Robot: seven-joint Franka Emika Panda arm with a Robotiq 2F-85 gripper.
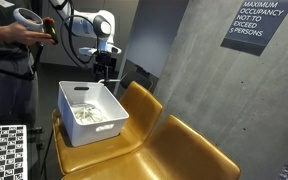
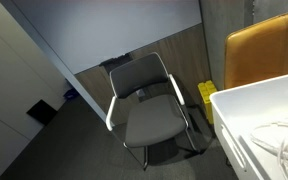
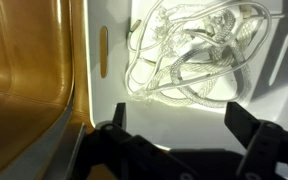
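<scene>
A white bin (image 1: 96, 130) rests on a tan leather seat, and a bundle of pale rope or cable (image 3: 199, 55) lies coiled inside it. Seen from the wrist, my gripper is open over the bin, its black fingers (image 3: 111, 143) wide apart with nothing between them. The coils lie beyond the fingertips, and no contact shows. In exterior view 1 the white and black arm (image 1: 102, 27) stands behind the bin. Exterior view 2 shows only part of the bin (image 2: 234, 148) and some rope (image 2: 284, 140).
Tan chair backs (image 1: 189, 150) run to the right of the bin. A checkered board (image 1: 5, 155) stands at front left. A person's hand (image 1: 14, 33) reaches in at upper left near dark cables. A grey chair (image 2: 152, 105) stands apart on the dark floor.
</scene>
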